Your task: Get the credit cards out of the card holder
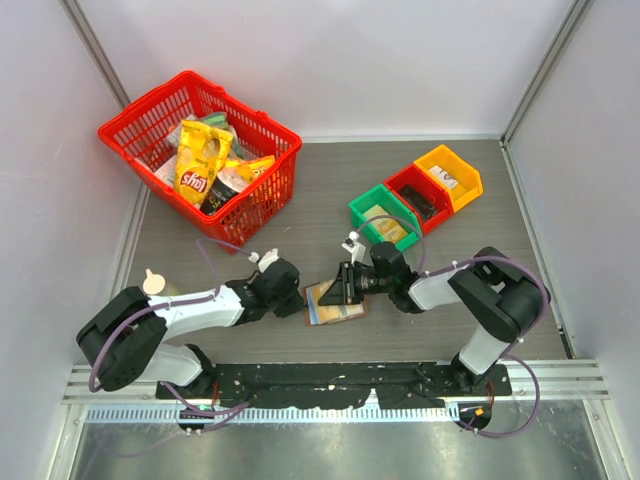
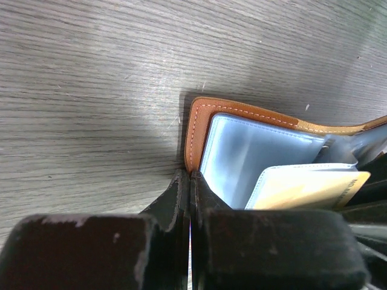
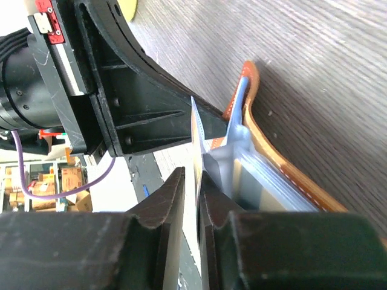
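Observation:
An open brown leather card holder [image 1: 322, 312] lies on the table between my grippers, with blue pockets and a pale card [image 2: 311, 187]. My left gripper is shut at the holder's corner, touching its stitched edge; whether anything is pinched is not clear. Over the holder is my right gripper, its fingertips close together at the upright edge of a thin pale card or flap; whether it grips this is unclear. In the right wrist view the left gripper's body partly hides the holder's far end.
A red basket of snack bags [image 1: 275, 140] stands at the back left. Green, red and yellow bins [image 1: 462, 186] sit at the back right. A cream object [image 1: 154, 283] is behind the left arm. The table between basket and bins is clear.

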